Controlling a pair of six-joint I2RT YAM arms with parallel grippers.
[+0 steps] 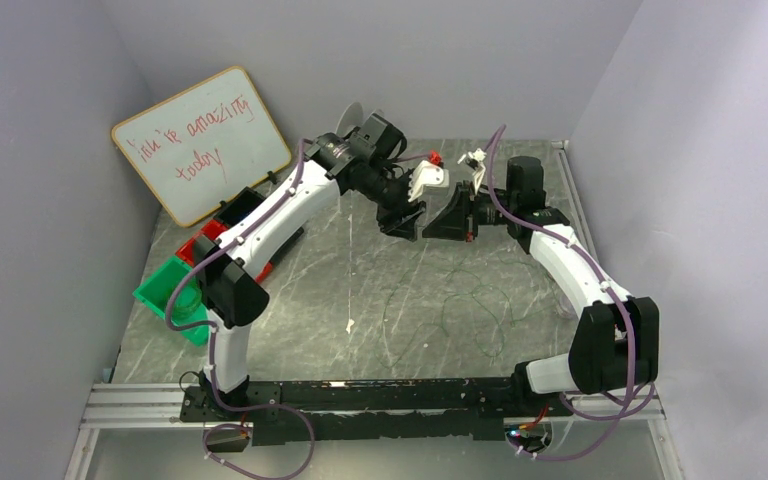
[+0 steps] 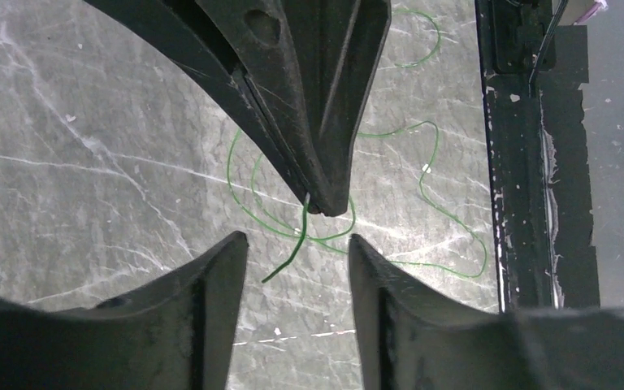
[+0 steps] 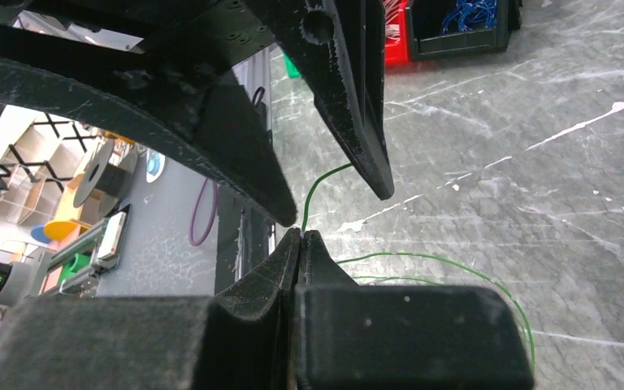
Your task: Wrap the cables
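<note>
A thin green cable [image 1: 475,296] lies in loose loops on the marble table below both grippers. In the left wrist view a raised piece of it [image 2: 296,252] hangs from the tip of my right gripper, between the parted fingers of my left gripper. In the right wrist view the cable runs up from my right gripper's shut fingertips [image 3: 302,237] to beside a finger of my left gripper, which is open above it. The top view shows the two grippers facing each other over the middle of the table.
Green [image 1: 150,295], red [image 3: 394,54] and black [image 3: 463,45] bins stand at the table's left, the black one holding blue cable. A whiteboard [image 1: 200,140] leans at the back left. The table's front middle is clear apart from the cable and a small scrap.
</note>
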